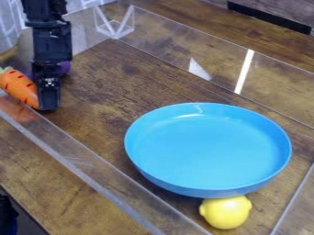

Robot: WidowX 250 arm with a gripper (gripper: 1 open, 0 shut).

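Observation:
The black gripper [47, 90] is low at the far left of the camera view, open, its fingers by an orange carrot [17, 84], which lies partly behind them against the clear wall. A purple object [64, 67], mostly hidden by the gripper, sits just behind it.
A large blue plate [207, 147] fills the right middle, with a yellow lemon [226, 212] at its front edge. Clear low walls surround the wooden surface [135, 87], whose middle between gripper and plate is bare.

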